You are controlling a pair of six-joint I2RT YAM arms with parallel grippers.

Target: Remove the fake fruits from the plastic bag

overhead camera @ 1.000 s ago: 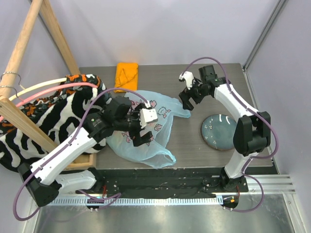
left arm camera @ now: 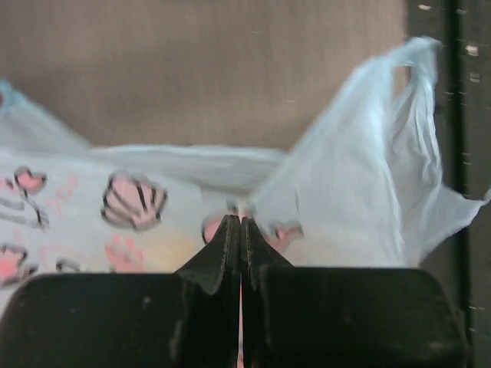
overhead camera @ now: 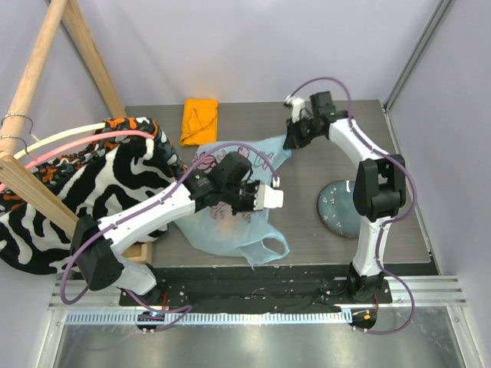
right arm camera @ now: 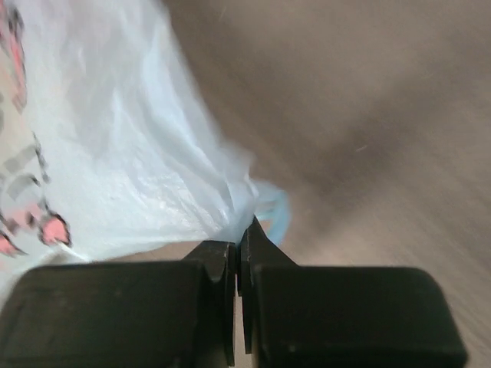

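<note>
A light-blue plastic bag [overhead camera: 203, 230] with pink and black prints lies across the left-middle of the table. Faint yellowish patches show through its film; no fruit is clearly visible. My left gripper [overhead camera: 244, 205] is over the bag's front right part, its fingers closed; in the left wrist view, film folds meet at the tips of the left gripper, pinching the bag [left arm camera: 330, 184]. At the bag's far right corner, the right gripper [overhead camera: 290, 141] is shut on the film. The right wrist view has the bag's corner [right arm camera: 222, 184] gathered between the right gripper's fingertips [right arm camera: 257, 234].
A round grey-green plate [overhead camera: 338, 208] rests at the right of the table, near the right arm. An orange cloth [overhead camera: 199, 121] lies at the back left. Patterned clothing [overhead camera: 100, 192] on a wooden rack fills the left side. Table space between bag and plate is clear.
The left gripper was open over the bag and is now closed, shifted to the right; the bag's front handle has opened into a loop. The right gripper has moved slightly toward the back, and the far corner with it.
</note>
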